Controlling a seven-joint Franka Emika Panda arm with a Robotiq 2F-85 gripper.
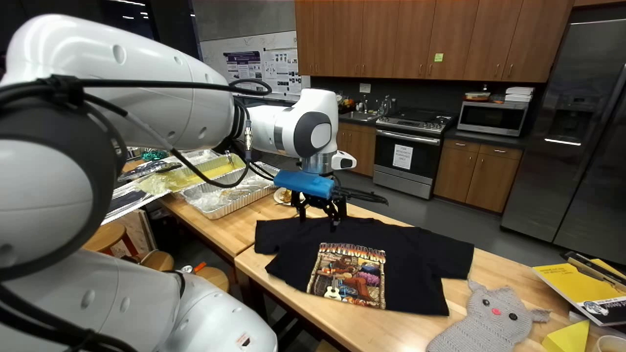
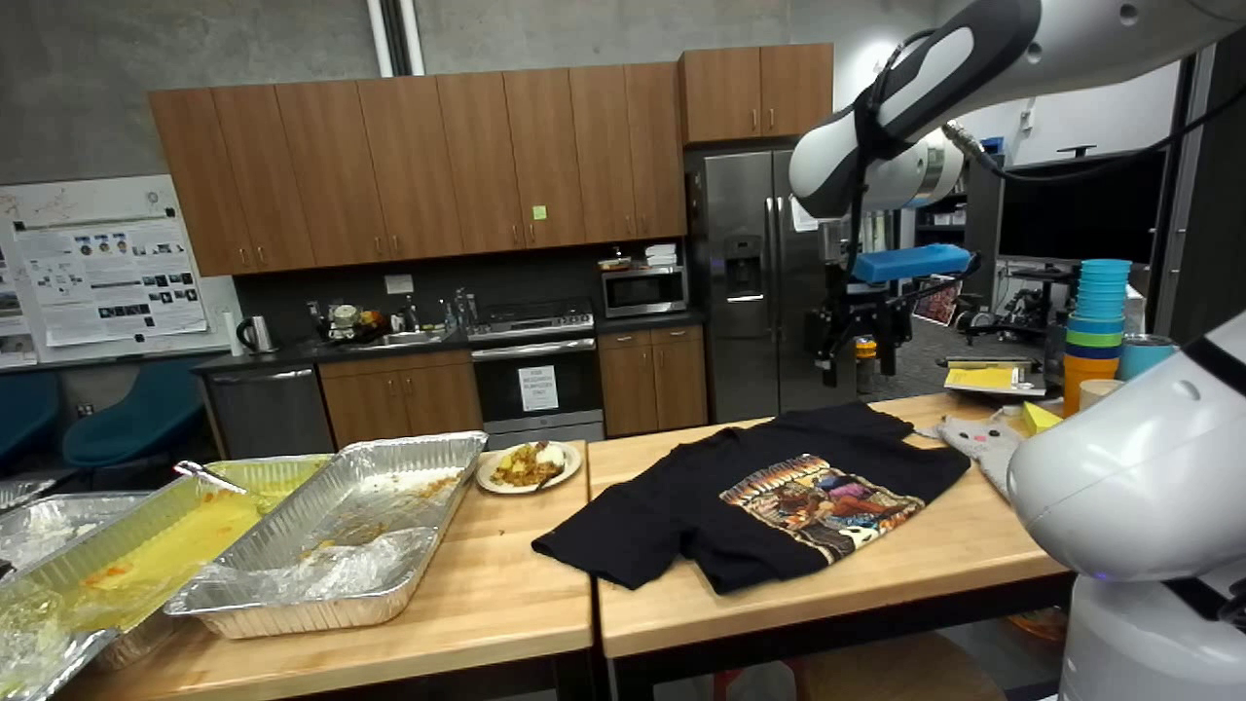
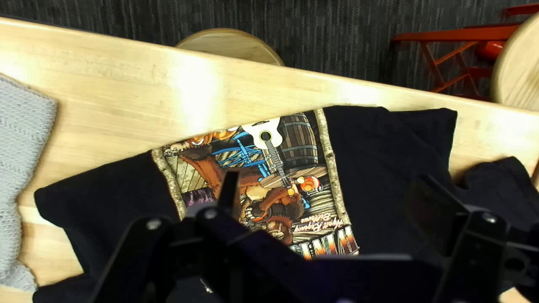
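Note:
A black T-shirt (image 1: 413,264) with a colourful printed front lies spread out on the wooden table, one sleeve towards the foil trays and the other towards the grey knitted toy. Above it hangs my gripper (image 1: 318,223), pointing down and open, its two dark fingers well apart. In exterior view 2 the gripper (image 2: 861,368) is clear of the shirt (image 2: 637,526), with air below the fingertips. From the wrist the print (image 3: 262,187) shows between the spread fingers, and nothing is held. The gripper's body hides part of the shirt there.
Beside the shirt lies a grey knitted toy (image 1: 493,319), with a yellow book (image 1: 578,287) beyond it. Foil trays (image 2: 350,532) and a plate of food (image 2: 529,467) occupy the other table section. Stacked cups (image 2: 1095,333) stand at the right. A bare strip of table (image 3: 126,91) runs along the edge.

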